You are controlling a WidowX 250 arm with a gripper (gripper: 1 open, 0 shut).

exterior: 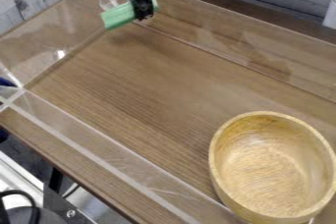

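Note:
A green cylindrical object [118, 16] is held at the back left of the wooden table by my black gripper [140, 4], which is shut on it. The gripper reaches in from the top edge of the view, and its fingertips are small and dark here.
A large round pale yellow bowl [269, 164] stands at the front right. The middle of the wooden table [157, 90] is bare. Clear strips or panels run along the left side, and black cables show at the lower left.

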